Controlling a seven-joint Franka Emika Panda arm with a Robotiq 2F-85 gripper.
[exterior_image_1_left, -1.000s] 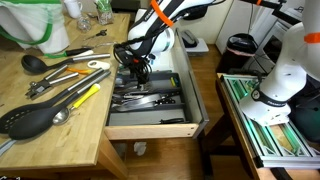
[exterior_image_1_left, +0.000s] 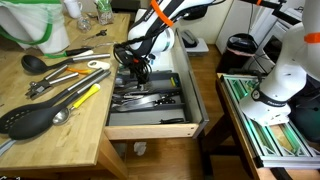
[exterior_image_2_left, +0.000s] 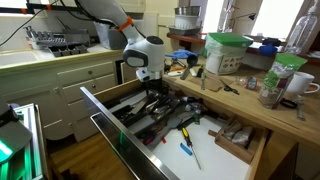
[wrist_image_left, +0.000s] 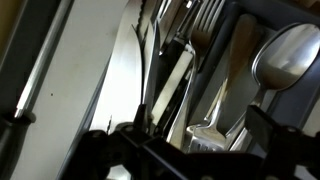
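My gripper (exterior_image_1_left: 133, 74) is over the open drawer (exterior_image_1_left: 150, 131), its fingers apart with nothing between them. In the wrist view the two dark fingers (wrist_image_left: 268, 132) show along the lower edge. Below them lie several pieces of cutlery: a spoon (wrist_image_left: 288, 58) at the right, a fork (wrist_image_left: 207, 20) at the top middle, and knives, one with a broad shiny blade (wrist_image_left: 122, 75). Whether the fingertips touch any of these cannot be told. The arm hides part of the drawer's far end in the first exterior view.
A slotted spoon (exterior_image_1_left: 32, 120), a ladle (exterior_image_1_left: 34, 63) and other utensils cover the wooden counter (exterior_image_1_left: 82, 140) beside the drawer. In the second exterior view a wooden box (exterior_image_2_left: 235, 139) and a tool (exterior_image_2_left: 187, 149) with a yellow and black handle lie at the drawer's near end, with bare drawer floor around them.
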